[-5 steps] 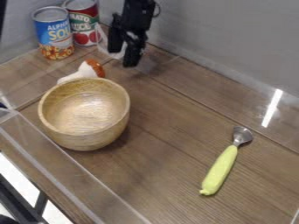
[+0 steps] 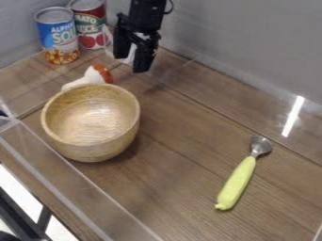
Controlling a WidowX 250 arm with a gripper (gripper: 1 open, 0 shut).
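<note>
The black gripper (image 2: 135, 49) hangs at the back of the counter, right of a red tomato can (image 2: 89, 24), its fingers open and pointing down near a small white object partly hidden behind it. An alphabet soup can (image 2: 59, 35) stands at the back left. Below the gripper lies a white and orange item (image 2: 87, 78), just behind a wooden bowl (image 2: 90, 134).
A spoon with a yellow-green handle (image 2: 236, 181) lies at the right front. The middle and right of the wooden counter (image 2: 189, 122) are largely clear. Walls bound the back, and the counter's edge runs along the left front.
The objects on the counter look unmoved.
</note>
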